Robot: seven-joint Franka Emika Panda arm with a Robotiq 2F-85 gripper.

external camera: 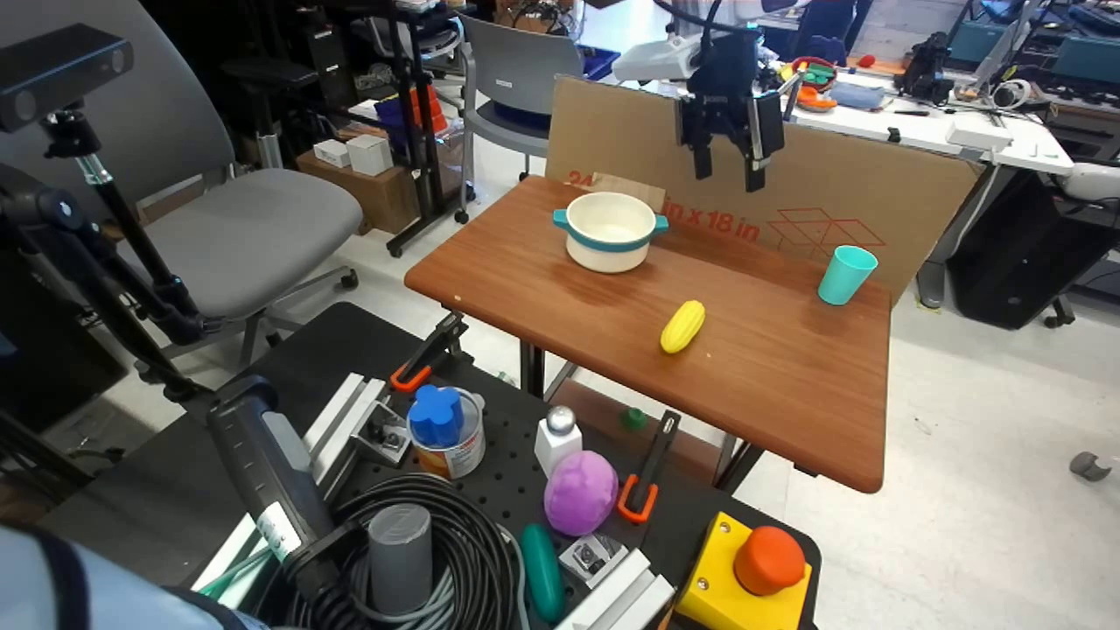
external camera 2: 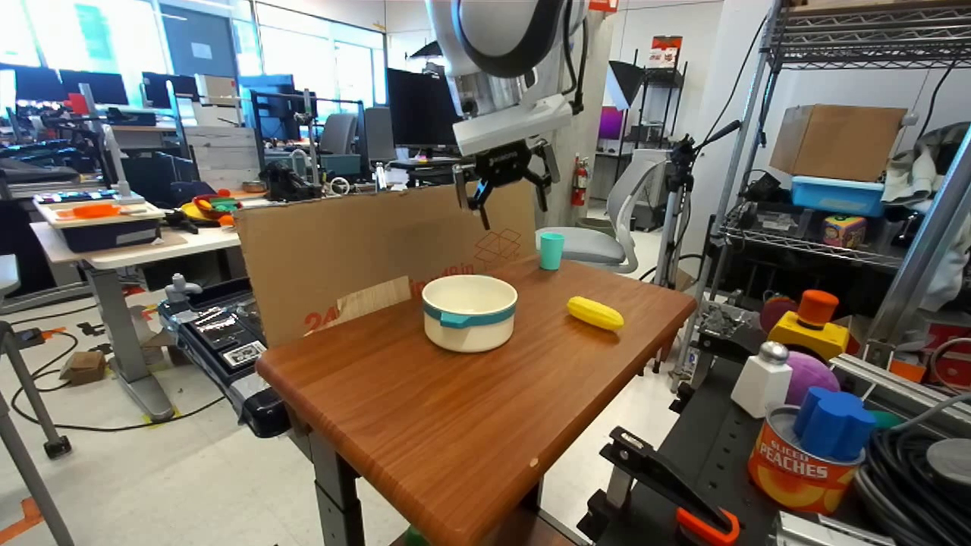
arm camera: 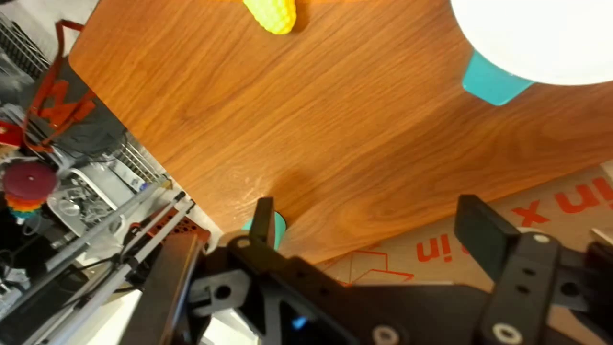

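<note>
My gripper (external camera: 726, 173) is open and empty, raised above the back of the table in front of the cardboard. On the tabletop stands a cream pot (external camera: 609, 233) with teal handles, its inside empty in exterior view 1. A yellow corn cob (external camera: 683, 326) lies near the front middle; in the wrist view only one end of the corn (arm camera: 276, 14) shows. The teal cup (external camera: 846, 275) stands upright near the back right corner. From the wrist, the cup (arm camera: 279, 229) is mostly hidden behind a finger (arm camera: 264, 222). My gripper touches none of these things.
A cardboard sheet (external camera 2: 382, 232) stands along the table's back edge. The wooden tabletop (external camera: 777, 388) is clear around the corn. In front, a black cart holds clamps, a peach can (external camera 2: 806, 459), a purple ball (external camera: 580, 493) and a yellow box with a red button (external camera: 769, 558).
</note>
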